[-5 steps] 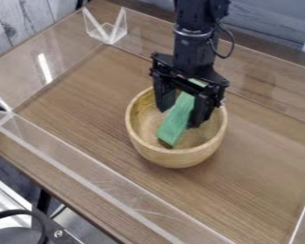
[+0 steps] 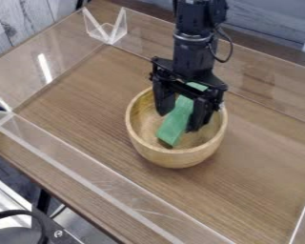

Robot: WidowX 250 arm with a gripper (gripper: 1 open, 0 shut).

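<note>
A round wooden bowl point(image 2: 166, 151) sits near the middle of the table, with a green elongated object point(image 2: 175, 122) lying inside it. My black gripper point(image 2: 187, 98) hangs from above over the back of the bowl, its fingers spread open around the upper part of the green object, partly covering it. I cannot tell whether they touch it.
A clear, V-shaped plastic piece point(image 2: 104, 27) stands at the back left. Black cables point(image 2: 28, 224) lie at the lower left corner by the table's edge. The wooden table point(image 2: 66, 105) is clear to the left and right of the bowl.
The gripper has shifted slightly downward over the bowl, and the bowl sits as before. The green object remains inside it.
</note>
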